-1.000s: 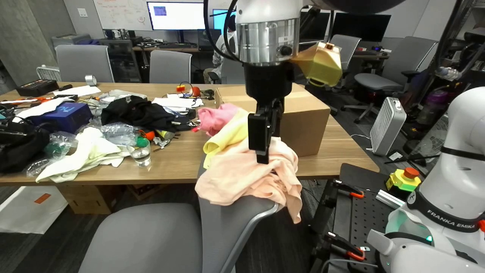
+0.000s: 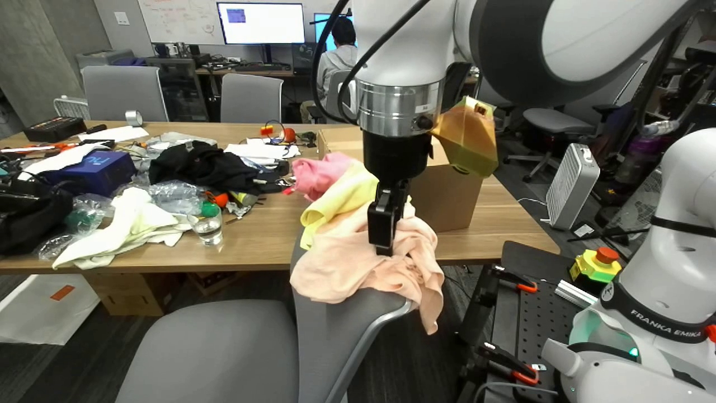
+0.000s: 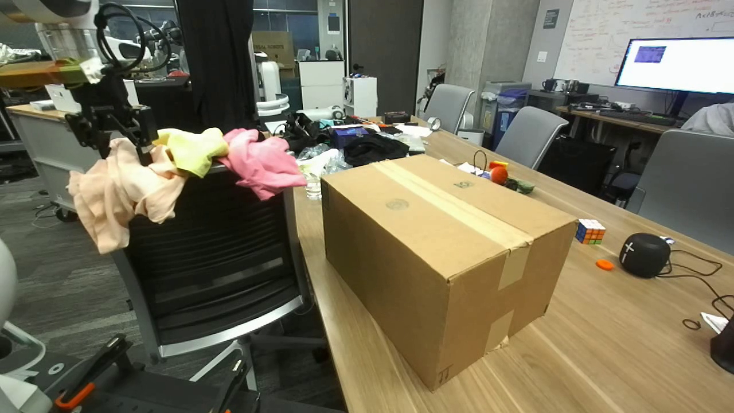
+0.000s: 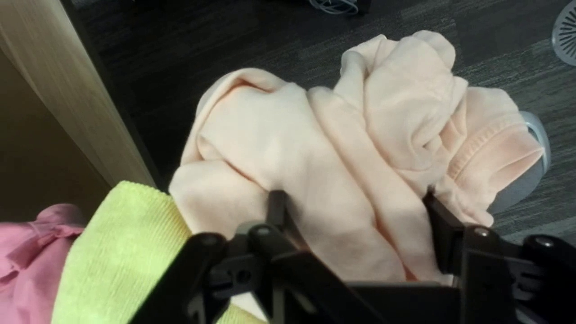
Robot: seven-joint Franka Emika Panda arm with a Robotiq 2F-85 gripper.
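Observation:
A peach cloth (image 2: 362,258) lies bunched over the top of a grey chair's backrest (image 2: 315,336), one end hanging down. My gripper points down into it, its fingers (image 4: 278,208) apart with folds of the peach cloth between them. In exterior view 2 the gripper (image 3: 131,144) is right at the top of this cloth. A yellow cloth (image 4: 116,254) lies beside the peach one, and a pink cloth (image 4: 46,248) lies past the yellow; both are outside the fingers.
Close to the chair stands a wooden table (image 3: 585,344) bearing a large cardboard box (image 3: 385,248). A glass (image 2: 208,230), a pale cloth (image 2: 131,225) and clutter crowd the table's other end. A dark tool cart (image 2: 517,322) is at the right of exterior view 1.
My gripper has come down from above the peach cloth into its folds. The cloth has shifted slightly; the yellow and pink cloths stay about where they were.

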